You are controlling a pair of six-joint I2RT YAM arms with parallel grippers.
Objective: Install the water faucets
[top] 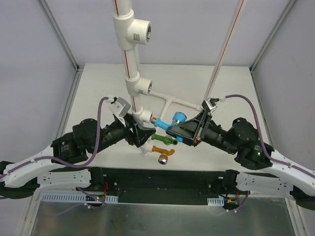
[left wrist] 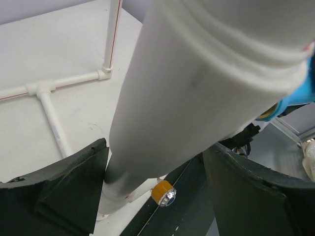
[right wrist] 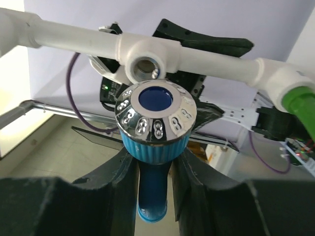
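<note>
In the top view a white vertical pipe [top: 137, 101] carries side tees. My left gripper [top: 141, 133] stands around its lower part; the left wrist view shows the pipe between fingers that stand part open. My right gripper is shut around the body of the blue faucet [right wrist: 153, 189], whose chrome-and-blue knob [right wrist: 156, 110] faces that camera. The faucet's brass end [top: 153, 120] is tilted, just outside the mouth of the third tee [top: 146, 116]. That tee's hole [right wrist: 146, 69] shows empty in the right wrist view.
Below on the pipe are the green faucet [top: 165, 139] and orange faucet [top: 163, 151]. Two upper tees, one middle [top: 144, 86] and one top [top: 141, 32], have empty mouths. White cross pipes [top: 170, 101] run behind. The board at right is bare.
</note>
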